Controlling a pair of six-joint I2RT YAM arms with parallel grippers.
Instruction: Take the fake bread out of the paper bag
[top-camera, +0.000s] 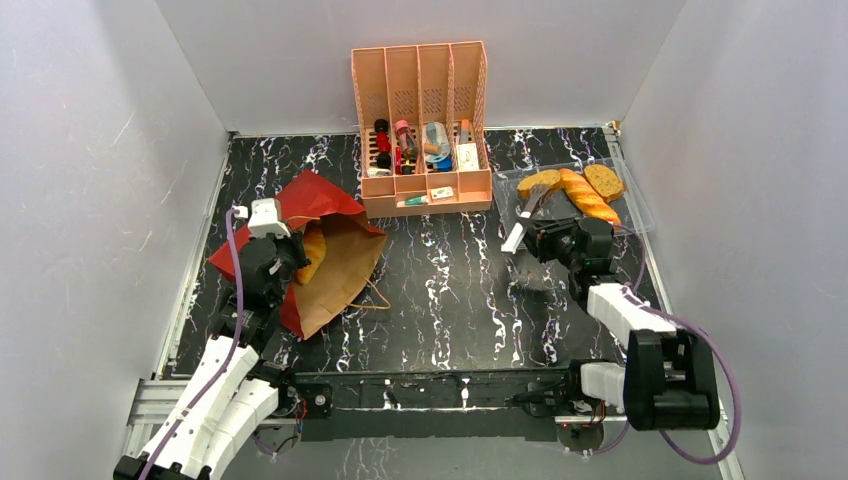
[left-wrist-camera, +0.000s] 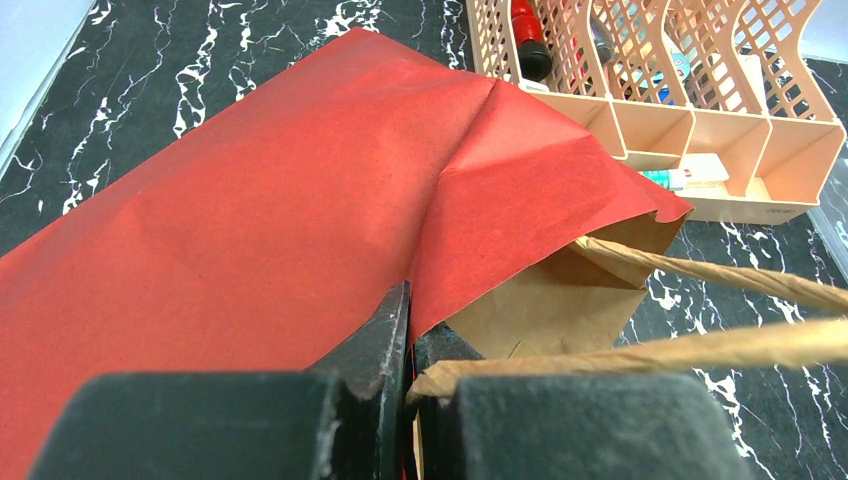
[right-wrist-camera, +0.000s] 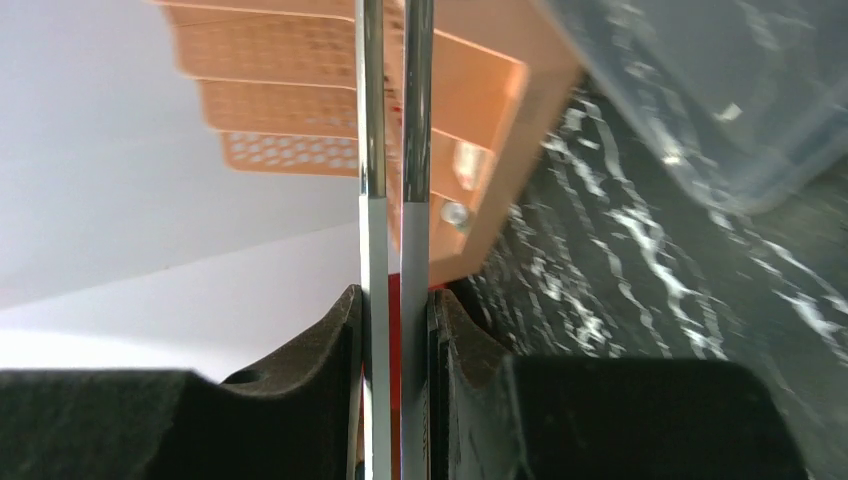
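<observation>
The red paper bag (top-camera: 332, 193) lies at the left with its brown mouth facing right, a yellowish piece of bread (top-camera: 312, 255) inside it. My left gripper is shut on the bag's edge, beside a twisted handle (left-wrist-camera: 700, 270). At the right, my right gripper (top-camera: 533, 235) is shut on metal tongs (right-wrist-camera: 372, 270). Their far ends hold a bread slice (top-camera: 538, 183) over the left part of the clear tray (top-camera: 640, 212); whether it touches the tray I cannot tell. A loaf (top-camera: 588, 196) and another slice (top-camera: 604, 181) rest in the tray.
An orange divided rack (top-camera: 420, 62) with bottles and small packets stands at the back middle, close to the tray's left side. The marble-patterned table (top-camera: 440, 300) is bare between bag and tray.
</observation>
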